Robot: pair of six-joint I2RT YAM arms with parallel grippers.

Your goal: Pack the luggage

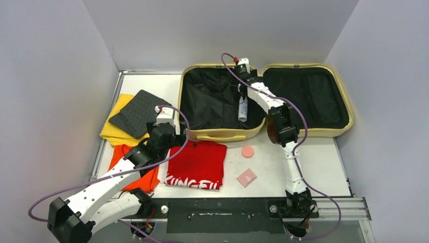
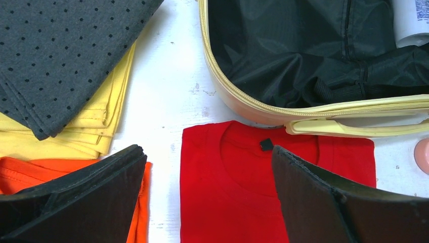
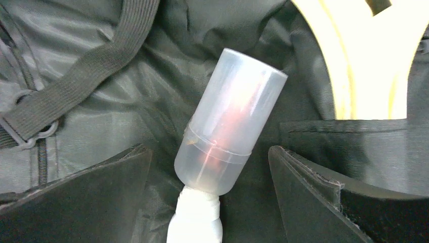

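An open suitcase (image 1: pixel 217 134) with a black lining stands at the back of the table. In its left half lies a white bottle (image 1: pixel 243 110); the right wrist view shows its clear cap (image 3: pixel 230 119). My right gripper is open, its fingers either side of the capped end without touching it. Open and empty, my left gripper hovers above the left edge of the folded red shirt (image 1: pixel 197 164). Orange cloth (image 1: pixel 152 179) lies left of the shirt, and a dark dotted cloth (image 1: pixel 139 111) rests on yellow cloth (image 1: pixel 114 134).
A pink disc (image 1: pixel 247 151) and a pink square packet (image 1: pixel 247 177) lie right of the red shirt. The suitcase's right half (image 1: pixel 308 98) is empty. Bare table (image 1: pixel 313 167) shows at the front right.
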